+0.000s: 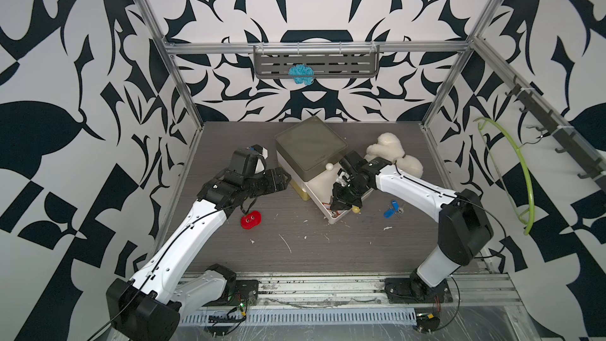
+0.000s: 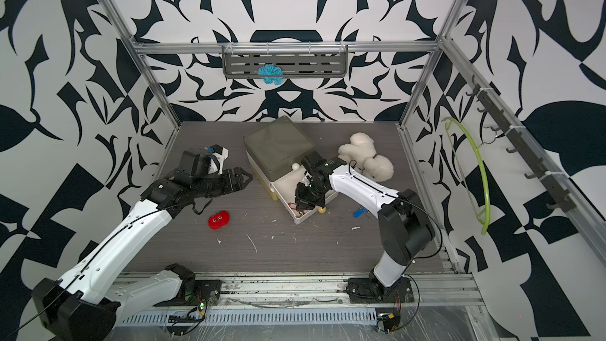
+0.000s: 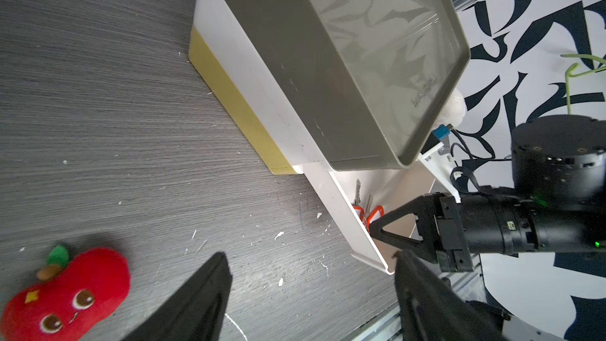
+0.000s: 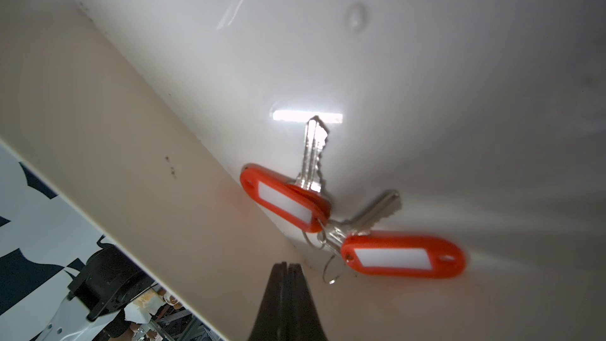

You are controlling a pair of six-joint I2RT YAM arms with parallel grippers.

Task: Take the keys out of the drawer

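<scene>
Inside the pulled-out white drawer (image 3: pixel 353 224), keys with red tags (image 4: pixel 404 257) lie on the floor near one wall; silver keys (image 4: pixel 313 151) and thin rings show beside the tags. My right gripper reaches down into the drawer with its fingertips together, close to the keys, and nothing shows between them. In the left wrist view the right gripper overlaps the red tags (image 3: pixel 375 213). Left of the box, my left gripper (image 1: pixel 288 180) hangs in the air above the table; its blurred fingers (image 3: pixel 211 293) stand apart, empty.
The olive-lidded box (image 1: pixel 312 148) stands at the table's middle. A red plush toy (image 1: pixel 250 219) lies left, white plush toys (image 1: pixel 386 147) at the back right. Blue-tagged keys (image 1: pixel 392 209) lie on the table to the right. The front table area is mostly clear.
</scene>
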